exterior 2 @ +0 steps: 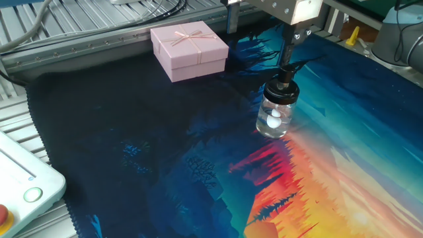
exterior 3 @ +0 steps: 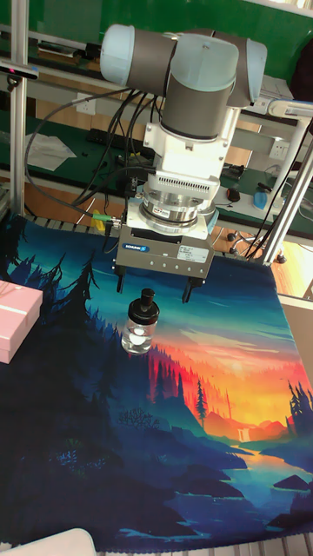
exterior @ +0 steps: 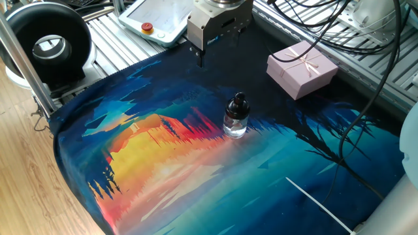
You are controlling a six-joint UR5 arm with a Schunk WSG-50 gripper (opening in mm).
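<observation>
A small clear glass bottle (exterior: 235,126) with a black knobbed cap stands upright on the printed cloth (exterior: 163,183). In exterior view 3 the bottle (exterior 3: 136,339) appears below and slightly left of the middle of my gripper (exterior 3: 155,281). The two dark fingers (exterior 3: 188,289) are spread wide, with nothing between them. Exterior view 2 has one finger overlapping the top of the bottle (exterior 2: 273,118) in the picture; exterior view 1 has a visible gap between gripper and bottle. Clear liquid and a whitish patch show inside the glass.
A pink gift box (exterior: 302,68) with a ribbon bow sits near the rail edge of the cloth. A tablet-like pendant (exterior: 155,19) with a red button lies beyond another edge. Cables (exterior: 372,108) hang over one side. Much of the cloth is bare.
</observation>
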